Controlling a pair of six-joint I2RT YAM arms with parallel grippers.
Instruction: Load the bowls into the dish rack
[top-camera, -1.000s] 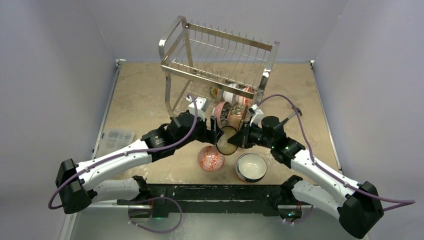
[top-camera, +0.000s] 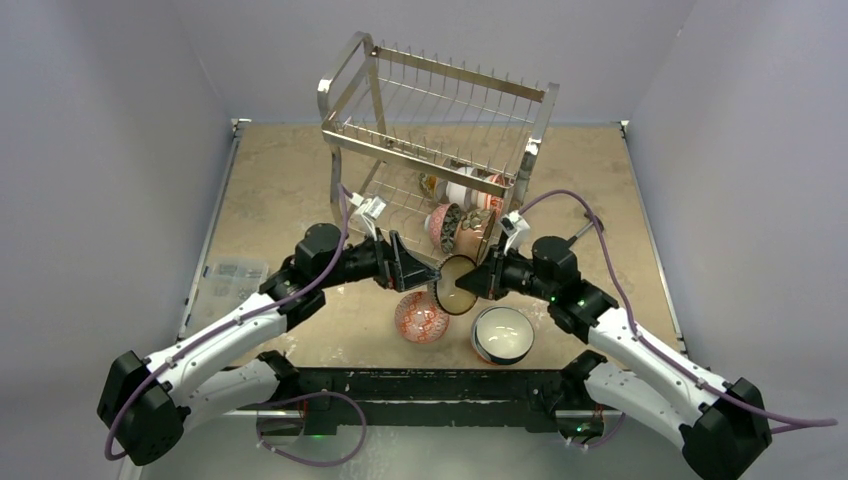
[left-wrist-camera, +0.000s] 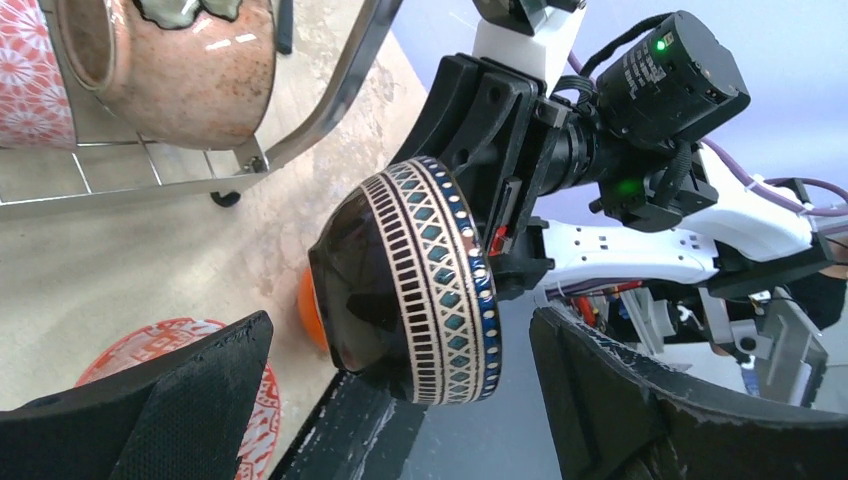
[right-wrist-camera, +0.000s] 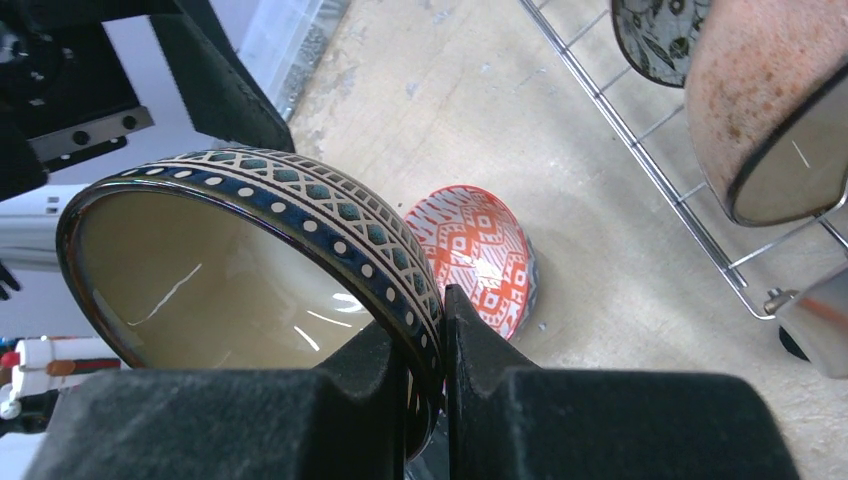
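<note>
My right gripper is shut on the rim of a dark bowl (right-wrist-camera: 330, 215) with a patterned band and a cream inside. The bowl is tilted on its side above the table, its mouth toward the right arm in the left wrist view. My left gripper stands open, with the bowl (left-wrist-camera: 415, 285) beyond its spread fingers; I cannot see contact. The dish rack (top-camera: 430, 155) stands at the back, with several bowls on its lower tier, among them a speckled pinkish one (left-wrist-camera: 190, 75) and a red patterned one (left-wrist-camera: 30, 80).
A red-and-white bowl (top-camera: 421, 317) rests on the table below the held bowl. Right of it sits a white-lined bowl (top-camera: 504, 334), with orange showing beneath. A clear container (top-camera: 238, 275) lies at the left; the table's left side is otherwise open.
My left gripper has turned and shifted left, its fingers now angled differently beside the bowl. The held bowl has moved slightly toward the front and turned a little, still in my right gripper.
</note>
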